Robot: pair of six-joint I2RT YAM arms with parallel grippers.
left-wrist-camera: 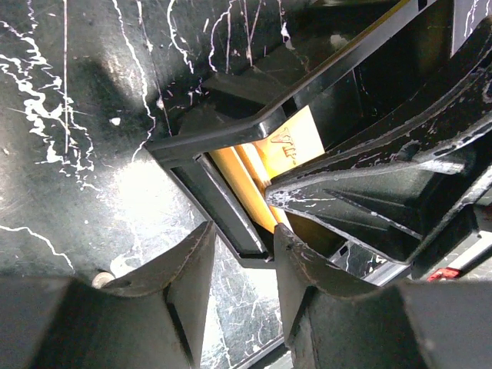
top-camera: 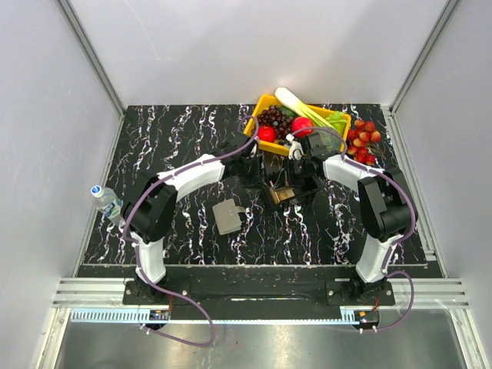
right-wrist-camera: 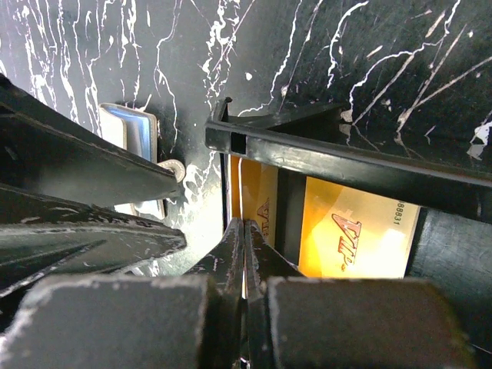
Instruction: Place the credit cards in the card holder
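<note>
A black card holder (top-camera: 273,198) lies at mid-table with orange credit cards (right-wrist-camera: 361,231) in it, some upright at its end, others flat in a compartment. My right gripper is shut, fingertips at the edge of the upright cards (left-wrist-camera: 242,181). My left gripper is part open above the holder's end, nothing seen between its fingers. A grey card case (top-camera: 228,216) lies left of the holder.
A yellow basket (top-camera: 264,104) of vegetables and fruit stands behind the holder, with reddish fruit (top-camera: 364,134) beside it. A water bottle (top-camera: 108,204) stands at the left edge. The front table is clear.
</note>
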